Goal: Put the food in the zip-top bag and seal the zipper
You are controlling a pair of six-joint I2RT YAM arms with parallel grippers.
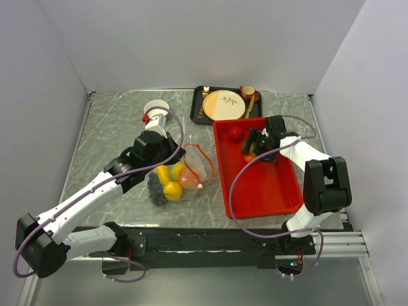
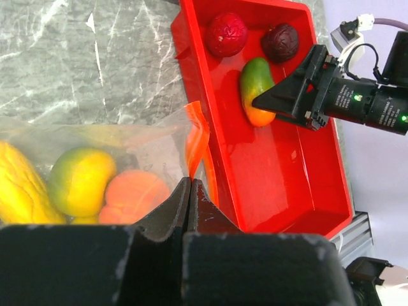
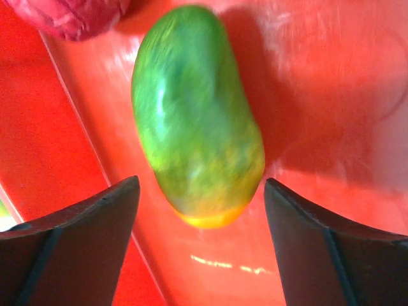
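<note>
The clear zip bag [image 2: 140,140] holds yellow fruits [image 2: 81,182], a peach-coloured one [image 2: 134,194] and dark grapes [image 1: 158,189]. My left gripper is shut at the bag's orange zipper edge; whether film is between the fingers is unclear. In the red bin [image 1: 261,191] lies a green-orange mango [image 2: 255,80], with a red fruit [image 2: 226,35] and a dark purple one [image 2: 280,43] nearby. My right gripper is part open over the mango's near end, fingers either side.
A black tray [image 1: 197,115] with plate, cutlery and mug stands at the back, a white bowl [image 1: 155,104] beside it. Bare counter [image 1: 111,115] lies at left and back.
</note>
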